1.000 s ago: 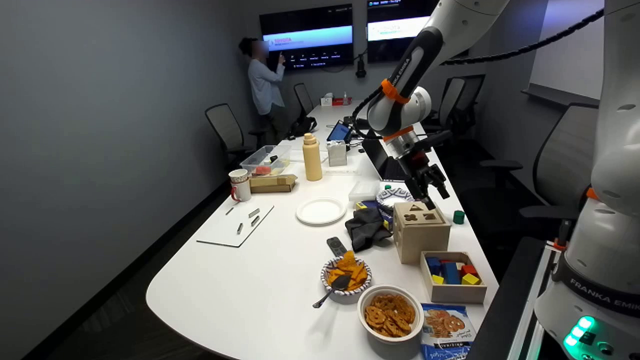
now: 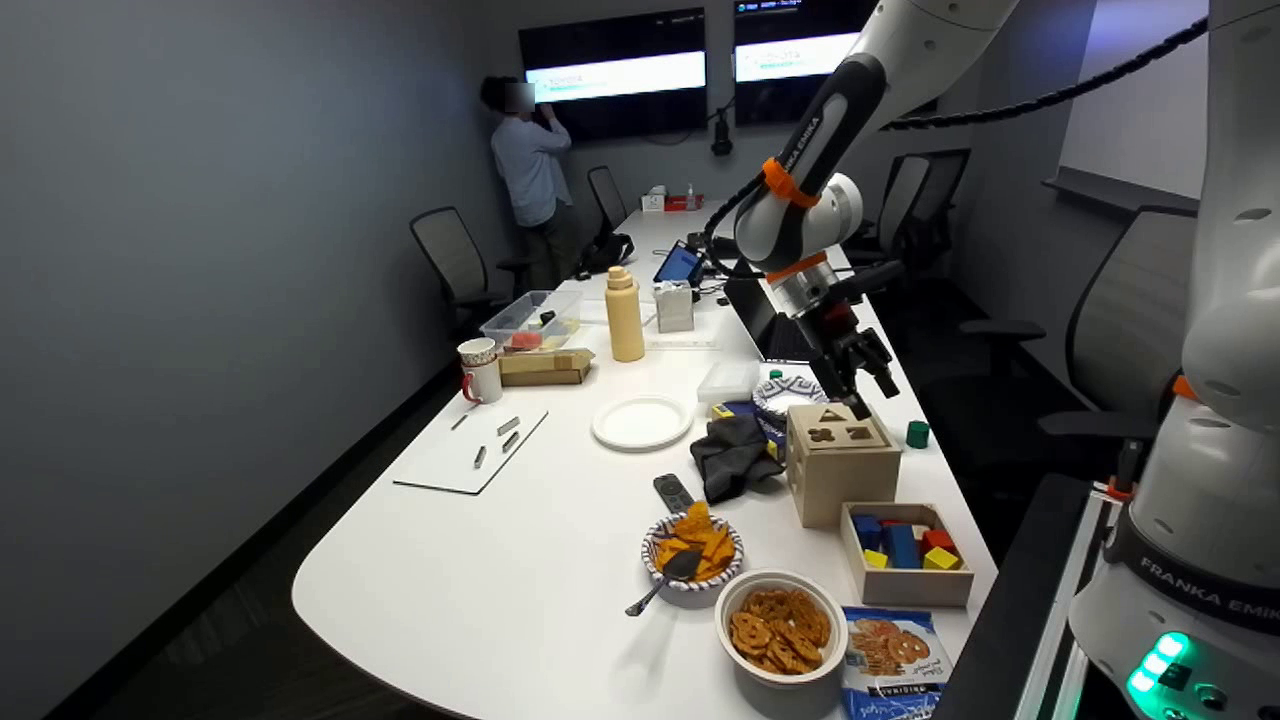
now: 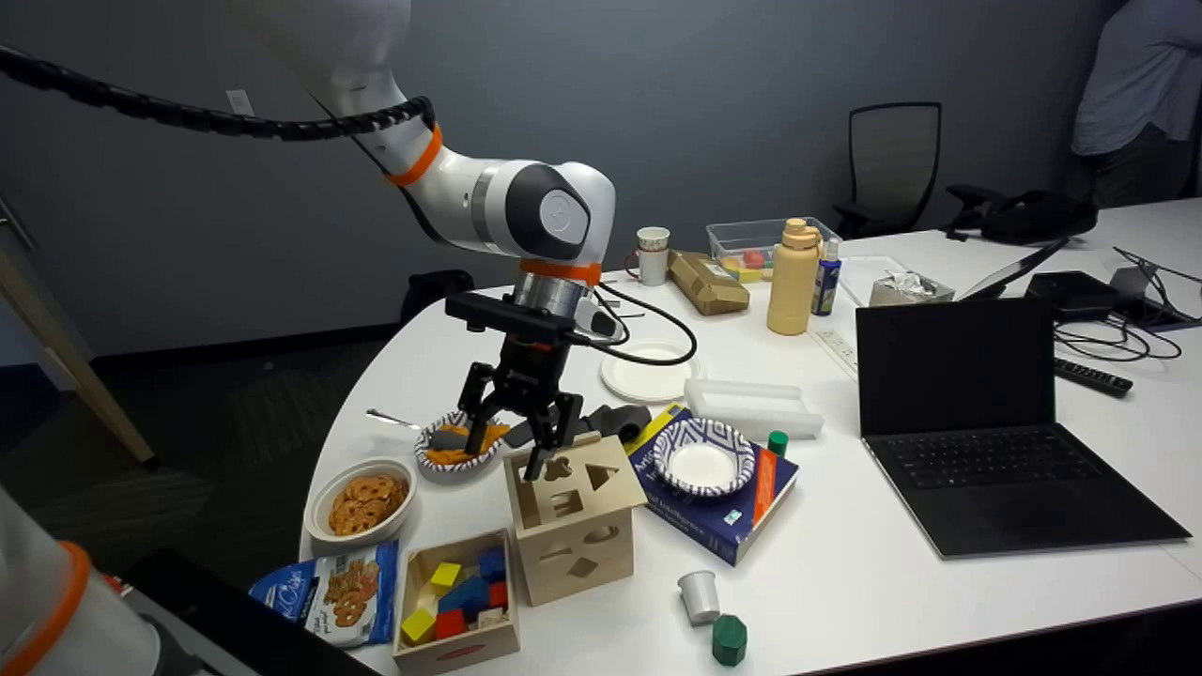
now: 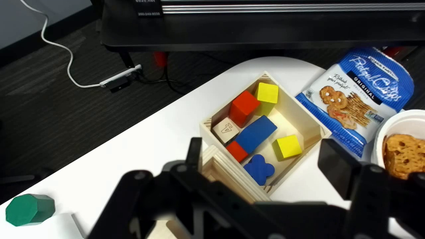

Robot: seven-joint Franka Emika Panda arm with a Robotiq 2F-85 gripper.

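Observation:
My gripper [image 3: 502, 460] hangs open above the wooden shape-sorter box [image 3: 586, 559], its fingers spread and nothing between them. Beside that box sits an open wooden tray [image 4: 312, 153] holding several blocks. In the wrist view these include a blue block [image 4: 256, 133], a red block [image 4: 243, 107], two yellow blocks, one of them the nearer yellow cube [image 4: 287, 147], a wooden block [image 4: 225, 129] marked with a 4 and a blue clover-shaped piece [image 4: 259, 169]. The sorter's lid shows cut-out shapes in exterior view 2; in the wrist view the gripper body covers much of the sorter.
A pretzel bag [image 2: 895, 662], a pretzel bowl [image 2: 781, 628] and a chip bowl [image 2: 692, 551] stand near the tray. A green block [image 3: 729, 640] and a small cup [image 3: 699, 596] lie near the table edge. The laptop [image 3: 1014, 484] is farther off. Table's front left is clear.
The arm, gripper and table objects look unchanged. Only the person at the back has shifted, and the wall screen's picture differs.

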